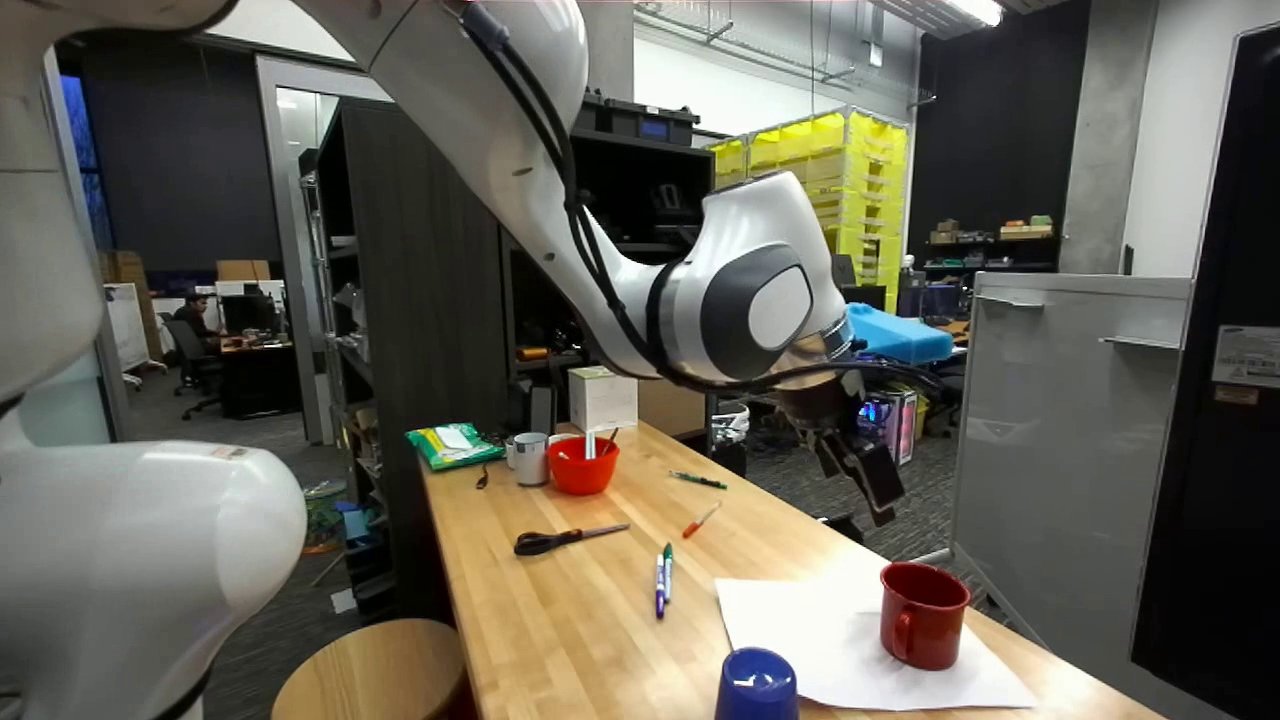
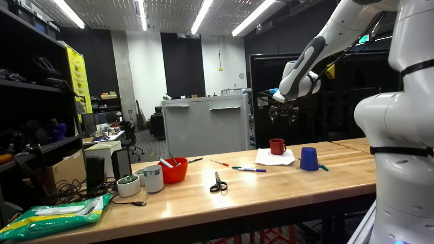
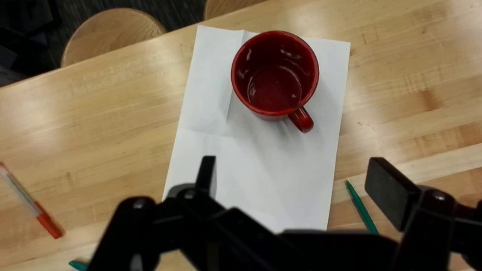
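Observation:
A red mug (image 3: 274,86) stands upright on a sheet of white paper (image 3: 253,171), its dark inside looking empty in the wrist view. My gripper hangs above the table with its two black fingers spread wide and the paper and mug showing beyond the gap. In exterior view 1 the gripper (image 1: 873,498) is up and back from the mug (image 1: 924,614), touching nothing. From the other side, in exterior view 2, the gripper (image 2: 283,116) is well above the mug (image 2: 277,146).
An upside-down blue cup (image 2: 309,159) is near the paper, with a green pen (image 3: 361,207) beside it. Markers (image 1: 662,582), scissors (image 2: 218,183), an orange-capped pen (image 3: 31,201) and a red bowl (image 1: 584,466) lie farther along the table. Bare wood surrounds the paper.

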